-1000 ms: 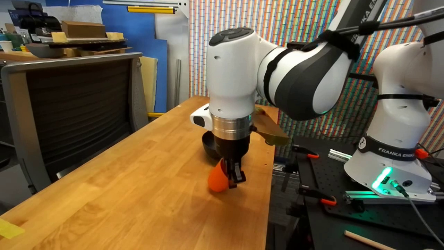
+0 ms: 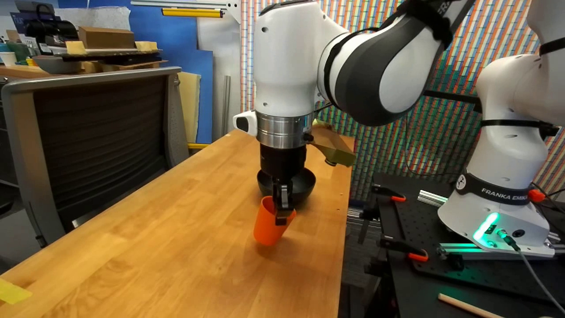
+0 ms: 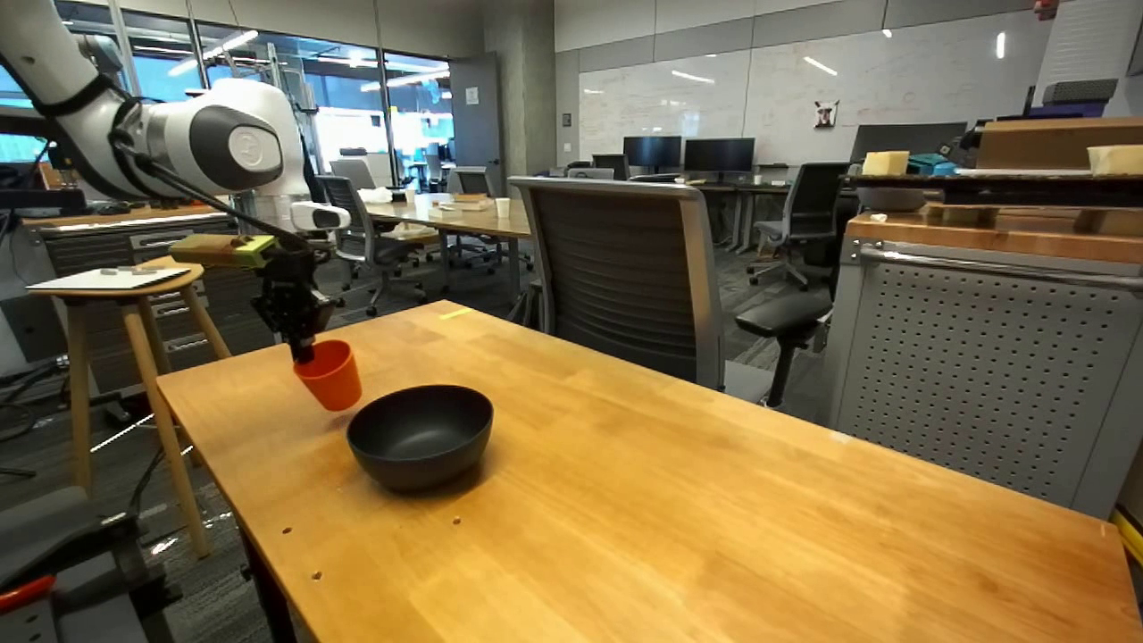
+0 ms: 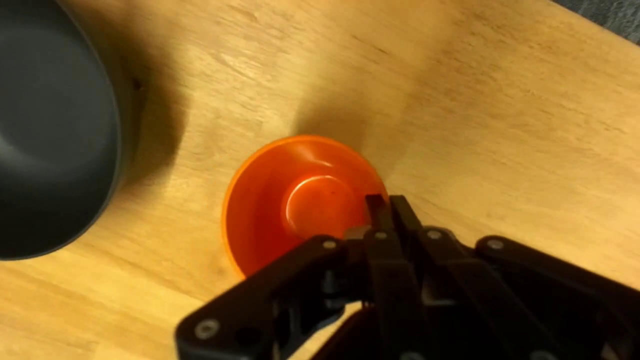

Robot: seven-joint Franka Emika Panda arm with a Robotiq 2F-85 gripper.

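Note:
An orange cup (image 4: 258, 198) is pinched at its rim by my gripper, one finger inside the wall and one outside. Its mouth faces the wrist camera, and the inside looks empty. From the second exterior view the cup (image 3: 329, 377) leans slightly, with its base seeming a little above the table. In the first exterior view the cup (image 2: 267, 228) tilts under the gripper (image 2: 282, 217). A black bowl (image 3: 421, 438) rests upright on the table beside the cup, apart from it; it also looks empty. The bowl (image 4: 54, 132) fills the left of the wrist view.
The wooden table (image 3: 696, 514) is bare apart from the bowl. A grey chair (image 3: 632, 279) stands against its long side. A wooden stool (image 3: 134, 289) is beyond the table's end. Across a gap is the black robot stand (image 2: 423, 233).
The arm has risen and shifted left in the first exterior view, carrying the cup along. The cup now stands more upright there, and more of the bowl shows behind the gripper.

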